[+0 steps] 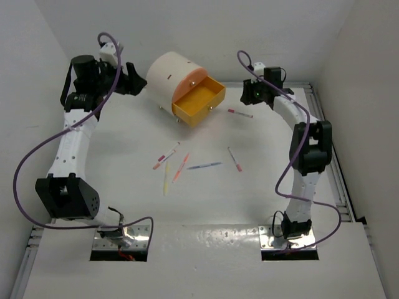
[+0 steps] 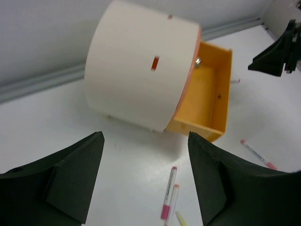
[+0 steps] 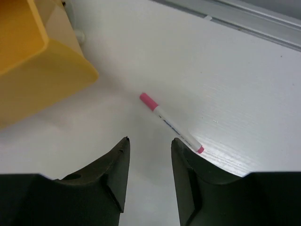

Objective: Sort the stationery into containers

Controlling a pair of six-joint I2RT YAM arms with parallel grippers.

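Note:
A pink-and-white marker (image 3: 170,123) lies on the table just beyond my right gripper, whose fingers stand apart with nothing between them. The pale rounded organizer (image 1: 165,78) has its orange drawer (image 1: 201,106) pulled out, seemingly empty. Several pens and markers lie scattered in the middle, among them a blue pen (image 1: 204,166), a yellow pen (image 1: 166,179), a red pen (image 1: 181,167) and a red-ended marker (image 1: 234,159). My left gripper hangs open and empty at the left, apart from the organizer.
The white table (image 1: 124,149) is clear at left and in the front middle. Walls and a metal rail border it at the back and right. The drawer's corner is close to the upper left in the right wrist view.

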